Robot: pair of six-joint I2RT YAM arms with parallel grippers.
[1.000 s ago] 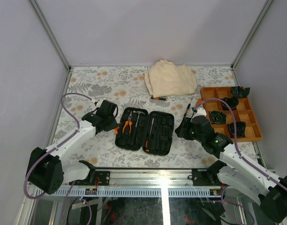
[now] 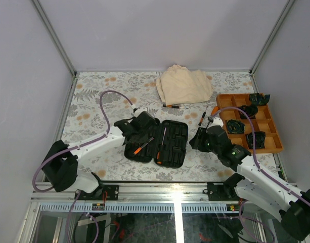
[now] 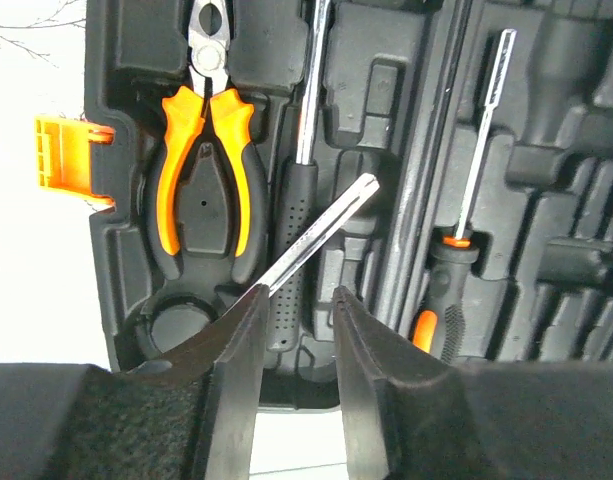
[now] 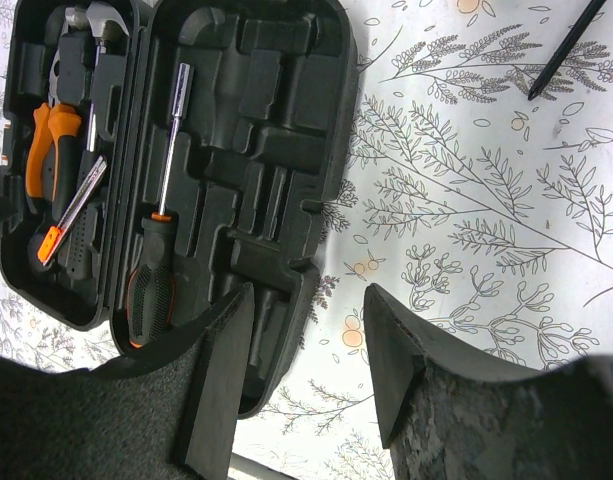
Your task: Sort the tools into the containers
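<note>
The black tool case [image 2: 180, 132] lies unfolded, with pliers [image 3: 236, 118], a hammer [image 4: 99, 85] and a screwdriver [image 3: 452, 275] in its moulded slots. Across the hammer handle [image 3: 299, 200] in the left half, a utility knife [image 3: 321, 228] rests at a slant, its orange end [image 4: 52, 241] near the round hollow. It sits on top rather than down in a slot. My left gripper is open above it, one finger covering the knife's orange end from the left wrist view. Open and empty, my right gripper hovers by the case's right edge.
A wooden organizer [image 2: 274, 132] with dark bundles stands at the right. A beige cloth [image 2: 184, 85] lies at the back, a screwdriver [image 2: 172, 106] along its front edge. Another orange-black tool [image 2: 202, 119] lies right of the case. Left of it the table is bare.
The utility knife has left my left gripper and now lies aslant in the case's left half. That gripper has moved right over the case. The right arm stayed still.
</note>
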